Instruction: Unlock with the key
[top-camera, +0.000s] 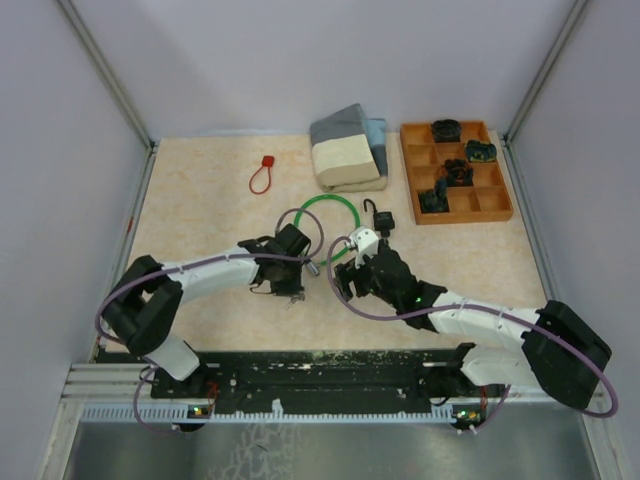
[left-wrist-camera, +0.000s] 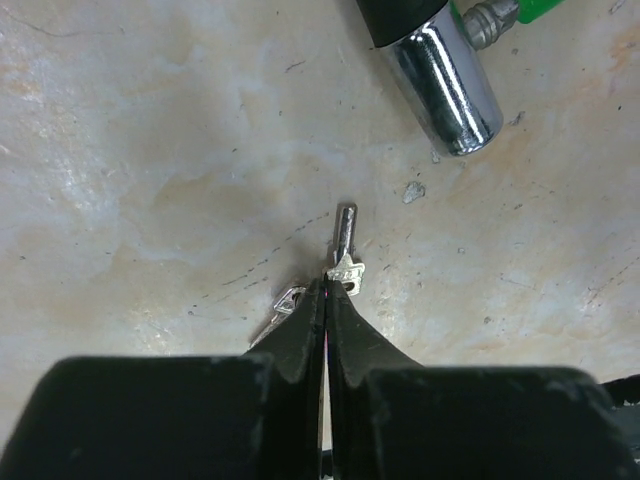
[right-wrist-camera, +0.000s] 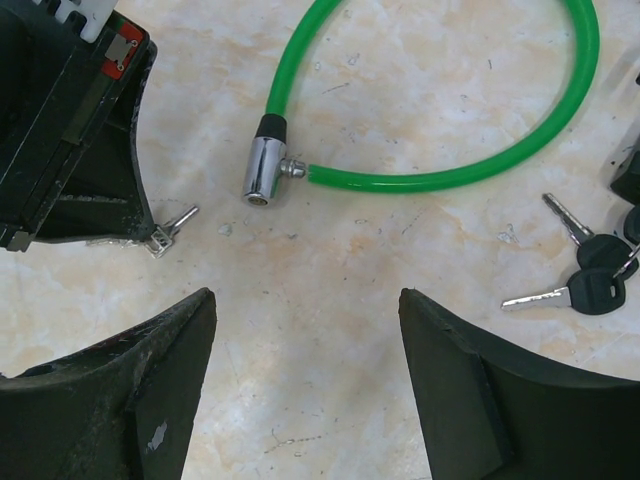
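Note:
A small silver key (left-wrist-camera: 345, 235) lies on the pale table in the left wrist view, another key part beside it under the fingertips. My left gripper is shut, its tips at these keys; whether anything thin is between them is unclear. The green cable lock (right-wrist-camera: 450, 178) forms a loop, its chrome lock body (right-wrist-camera: 262, 170) beside the keys. My right gripper is open above bare table, with two black-headed keys (right-wrist-camera: 595, 290) at the right of its view.
A wooden compartment tray (top-camera: 480, 205) stands at back right, folded cloths (top-camera: 345, 160) at the back, a red looped item (top-camera: 267, 163) at back left, a black padlock (top-camera: 384, 221) right of the loop. The left of the table is fairly clear.

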